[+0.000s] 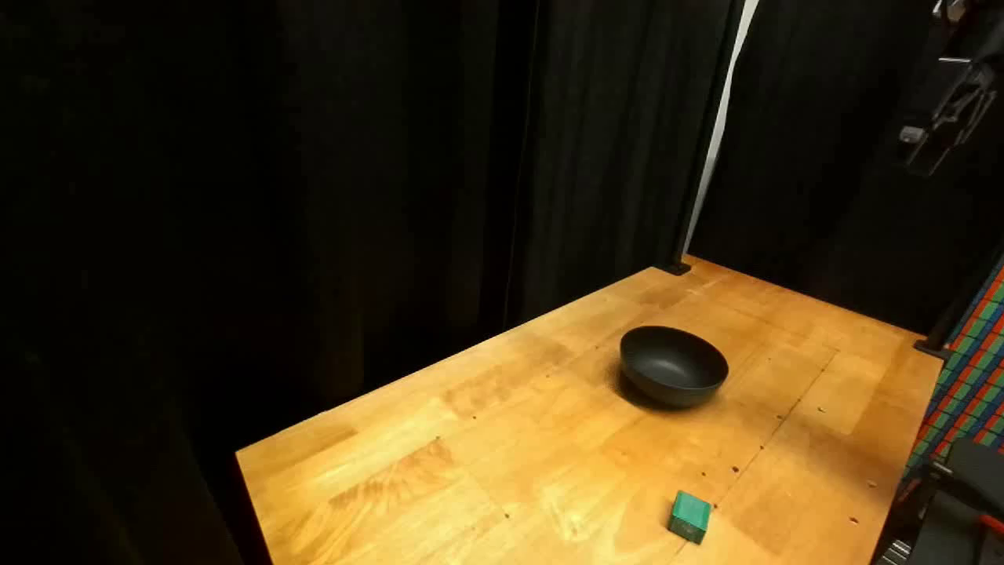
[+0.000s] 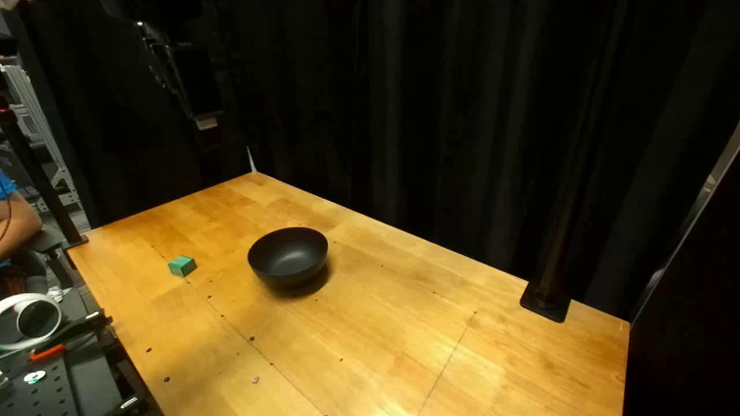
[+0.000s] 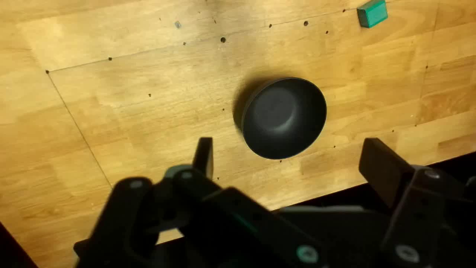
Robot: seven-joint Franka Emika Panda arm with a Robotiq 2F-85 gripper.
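A black bowl [image 1: 673,369] stands upright on the wooden table, and its inside looks empty in the wrist view [image 3: 285,118]. Apart from it lies a small green block [image 1: 689,516], which the second exterior view shows left of the bowl [image 2: 181,266]. My gripper is open, its two fingers wide apart with nothing between them. It hangs high above the table, at the top right of the first exterior view. From the wrist, the bowl appears just beyond the gap between the fingertips, and the block sits at the upper right.
Bare wooden table [image 2: 388,312] surrounds both objects, with wide free room. Black curtains [image 1: 423,169] close off the back. A dark post base [image 2: 546,301] stands at the table's edge. Beyond the left edge in the second exterior view is a cart [image 2: 76,367] with tools.
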